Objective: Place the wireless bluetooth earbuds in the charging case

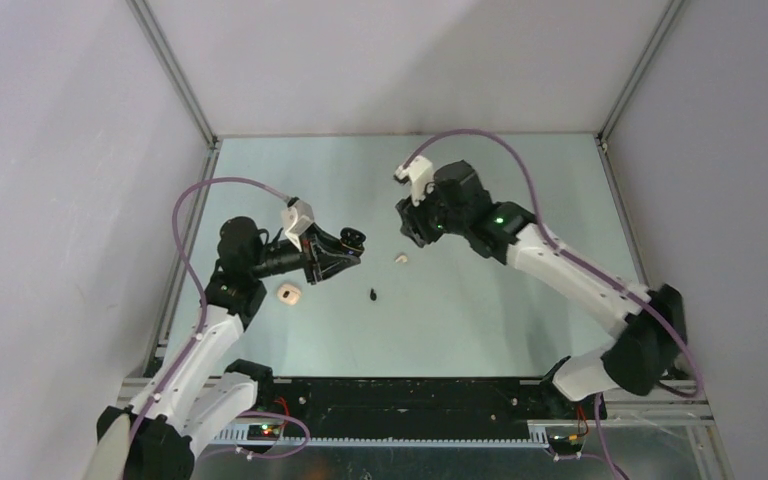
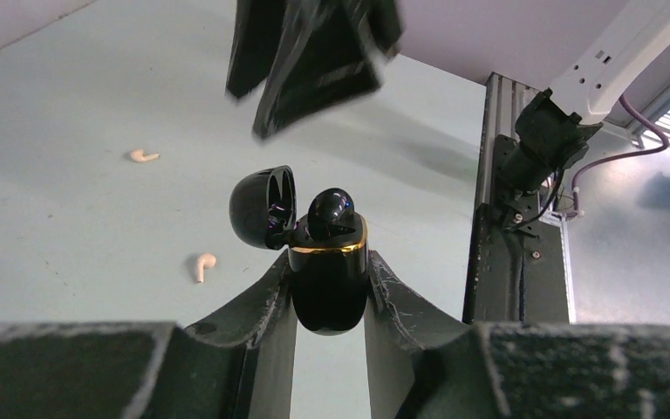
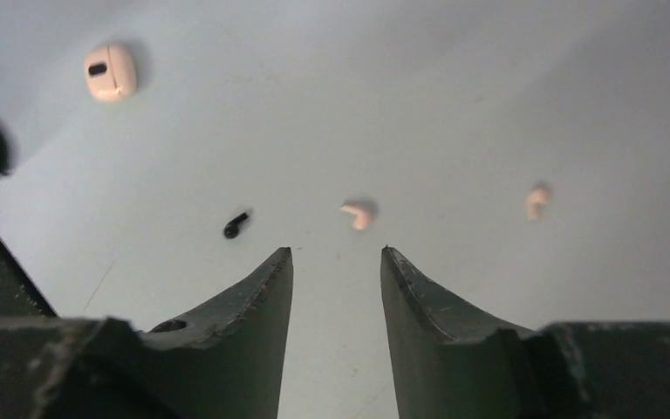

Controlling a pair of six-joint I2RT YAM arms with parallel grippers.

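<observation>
My left gripper (image 1: pixel 345 258) is shut on a black charging case (image 2: pixel 327 279), lid open, with a black earbud (image 2: pixel 330 209) seated in it. A loose black earbud (image 3: pixel 233 226) lies on the table below. Two pink earbuds, one (image 3: pixel 358 215) nearer it and another (image 3: pixel 537 199) farther off, lie apart on the surface. A pink case (image 1: pixel 289 294) lies below the left arm. My right gripper (image 1: pixel 410 225) is raised up and to the right of the black case, its fingers apart with nothing visible between them.
The pale table (image 1: pixel 500 320) is mostly clear at the right and back. White walls bound it, and a dark rail (image 1: pixel 410 390) runs along the front edge.
</observation>
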